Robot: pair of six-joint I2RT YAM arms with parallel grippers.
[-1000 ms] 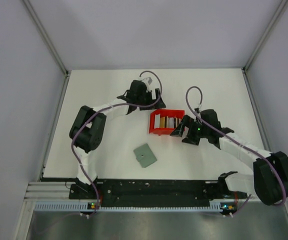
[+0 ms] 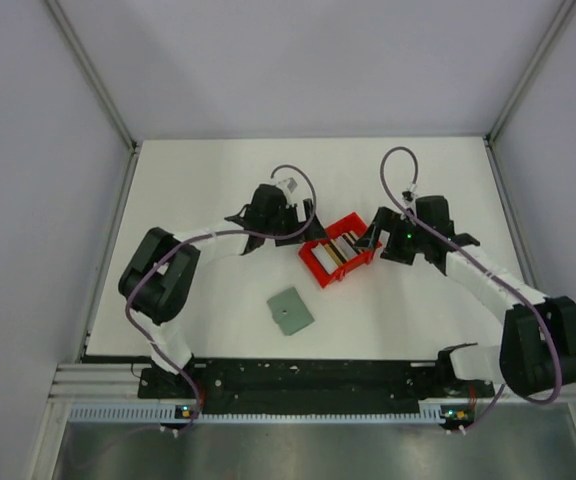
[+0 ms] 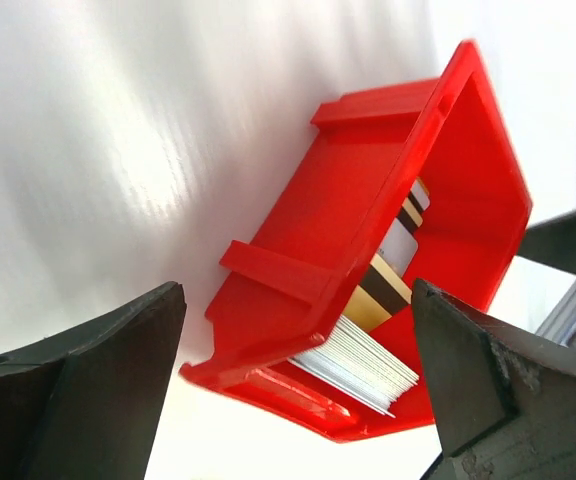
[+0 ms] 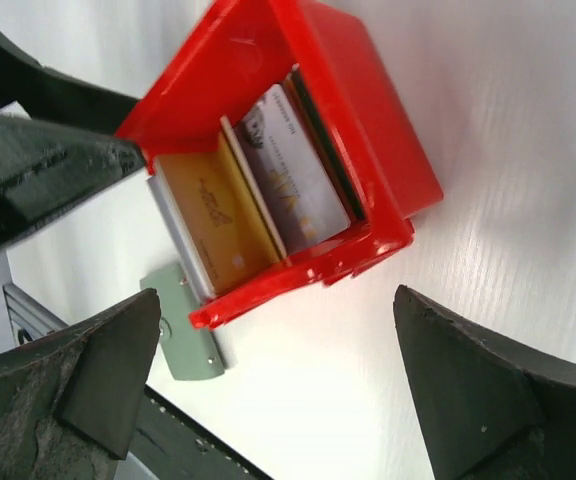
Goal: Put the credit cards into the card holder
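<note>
A red open box [image 3: 288,205] stands tilted askew in the middle of the table, with several cards [image 3: 358,368] upright inside it. My left gripper [image 2: 302,230] is at its back left corner; in the left wrist view its open fingers lie to either side of the box's near end, one overlapping the rim. By the right end is my right gripper [image 2: 380,242], open, with nothing between its fingers. A gold card [image 4: 213,212] and a grey printed card [image 4: 290,165] show in the box. A flat grey-green piece [image 2: 290,311] lies in front.
Free white table [image 2: 198,170] surrounds the box at the back and on both sides. The two grippers are close together across the box. A dark strip [image 2: 298,385] runs along the front edge.
The box has turned counterclockwise, its right end going back and its left end forward. My left gripper has come forward to the box; the right one has moved back along its right end.
</note>
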